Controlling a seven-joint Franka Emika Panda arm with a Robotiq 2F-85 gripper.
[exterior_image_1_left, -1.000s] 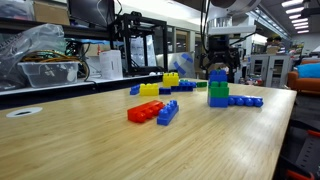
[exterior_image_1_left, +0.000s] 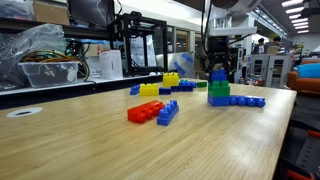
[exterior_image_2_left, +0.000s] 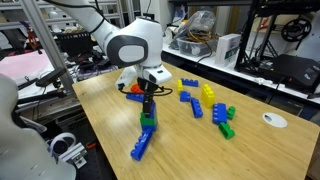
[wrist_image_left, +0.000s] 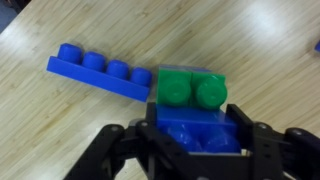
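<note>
A small stack of bricks stands on the wooden table, with a green brick (exterior_image_1_left: 218, 91) above a blue lower brick (exterior_image_1_left: 218, 101). On top sits a blue brick (wrist_image_left: 198, 136), and my gripper is shut on it, one black finger at either side. Two green studs show just past the held brick in the wrist view. From these views I cannot tell whether the held brick is pressed fully down on the green one. Beside the stack lies a long blue brick (wrist_image_left: 100, 70), apart from the fingers.
A red brick (exterior_image_1_left: 145, 111) and another blue brick (exterior_image_1_left: 168, 113) lie loose nearby. Several yellow, blue and green bricks are scattered farther off, among them a yellow one (exterior_image_2_left: 207, 96). Much of the table (exterior_image_2_left: 225, 155) is bare.
</note>
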